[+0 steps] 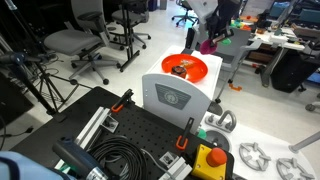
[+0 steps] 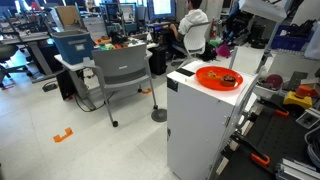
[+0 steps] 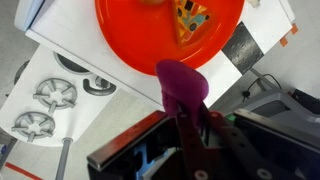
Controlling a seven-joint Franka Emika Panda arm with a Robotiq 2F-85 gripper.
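Observation:
A purple object, its kind hard to tell, sticks out from my gripper, which is shut on it. In the wrist view it overlaps the lower edge of the orange-red plate. On that plate lies a toy pizza slice. Exterior view 1 has the purple object hanging above and to the right of the plate, apart from it. The plate rests on a white cabinet top in exterior view 2, holding small food-like pieces, with the purple object raised above.
The white cabinet stands beside the dark robot base table. A stove top with burners and a tap lie at the right. An orange-yellow block and coiled black cable occupy the front. Chairs stand behind.

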